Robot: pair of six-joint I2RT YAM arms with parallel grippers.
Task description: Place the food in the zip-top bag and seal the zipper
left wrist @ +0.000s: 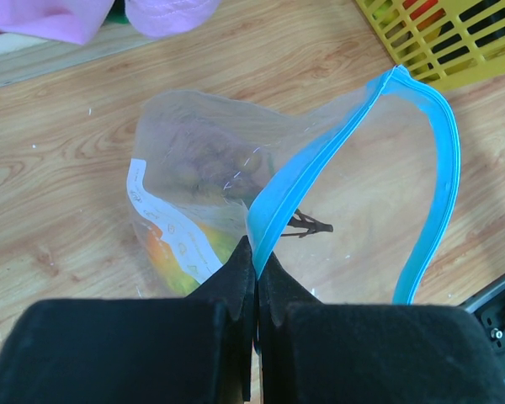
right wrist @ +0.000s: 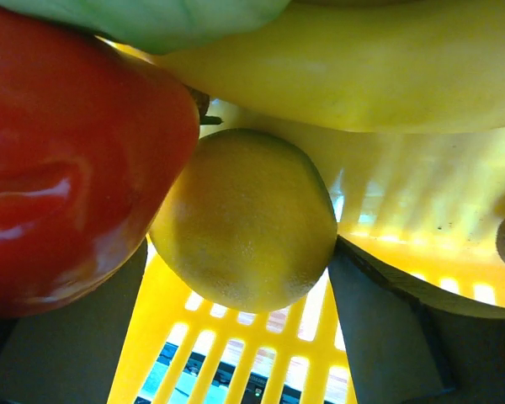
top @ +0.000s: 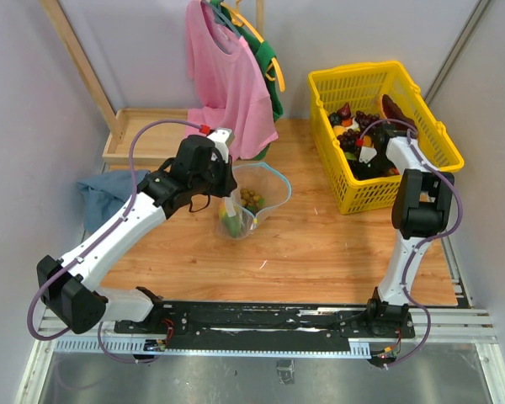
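Observation:
On the table the clear zip top bag (top: pixel 273 187), with its blue zipper edge (left wrist: pixel 442 160), stands wide open, holding grapes (top: pixel 252 200) and a yellow-and-green item (left wrist: pixel 200 252). My left gripper is shut on the bag's rim at one end of the zipper. Inside the yellow basket (top: pixel 353 200), my right gripper is lowered with its fingers (right wrist: pixel 396 332) spread to either side of a round yellow-green fruit (right wrist: pixel 246 223). The fingertips are close to the fruit's sides; whether both touch it I cannot tell.
A large red tomato or pepper (right wrist: pixel 76 160) crowds the right gripper's left side, and a yellow banana-like item (right wrist: pixel 362 67) lies just beyond. Dark grapes (top: pixel 367 120) are in the basket. Pink clothing (top: pixel 229 71) hangs at the back. Bare table separates bag and basket.

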